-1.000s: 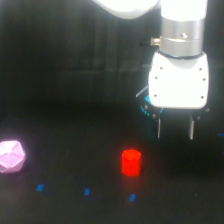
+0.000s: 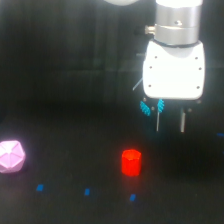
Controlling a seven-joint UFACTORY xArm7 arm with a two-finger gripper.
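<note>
My gripper (image 2: 170,121) hangs in the upper right, its white hand above two thin dark fingers. They stand apart with nothing visible between them, so it is open. Below it and to the left, a small red cylinder (image 2: 131,163) stands upright on the dark surface, clear of the fingers. At the left edge lies a pink, many-sided object (image 2: 11,156), far from the gripper. A cyan patterned thing (image 2: 145,107) shows just under the hand, partly hidden; its shape cannot be made out.
Small blue marks (image 2: 87,191) dot the dark surface (image 2: 75,150) in front. Between the pink object and the red cylinder the surface is bare. A dark curtain-like backdrop (image 2: 70,50) closes off the back.
My gripper has moved up and slightly left, uncovering more of the cyan patterned thing. The red cylinder and the pink object have stayed in place.
</note>
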